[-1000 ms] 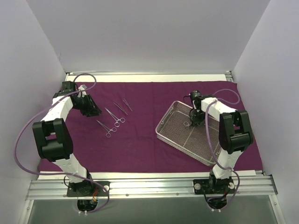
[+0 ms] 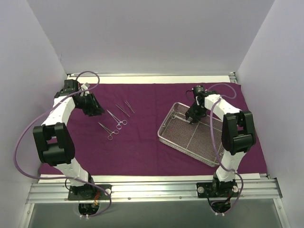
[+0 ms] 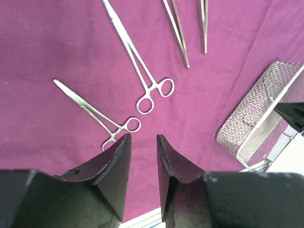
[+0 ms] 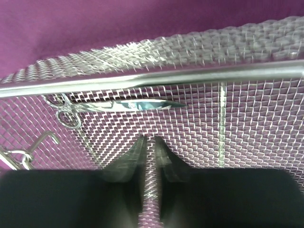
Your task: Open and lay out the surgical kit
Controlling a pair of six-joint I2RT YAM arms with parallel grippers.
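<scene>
The wire-mesh basket (image 2: 190, 153) stands right of centre on the purple cloth. Inside it, small scissors (image 4: 90, 107) lie flat on the mesh along the far wall, blades to the right in the right wrist view. My right gripper is just behind them, fingers a little apart with nothing between. Over on the left, my left gripper hangs open and empty above the cloth. Near it lie a long clamp (image 3: 137, 61), a shorter clamp (image 3: 90, 107) and two pairs of tweezers, one (image 3: 176, 33) beside the other (image 3: 204, 23).
The basket's metal rim (image 4: 156, 78) runs close in front of the right fingers. A wire handle hook (image 4: 45, 140) shows inside at the left. Bare purple cloth (image 2: 128, 149) lies between the laid-out tools and the basket.
The scissors have shifted up and left inside the basket, towards its far-left corner. My right gripper has moved the same way. The basket moved slightly left; the left arm barely moved.
</scene>
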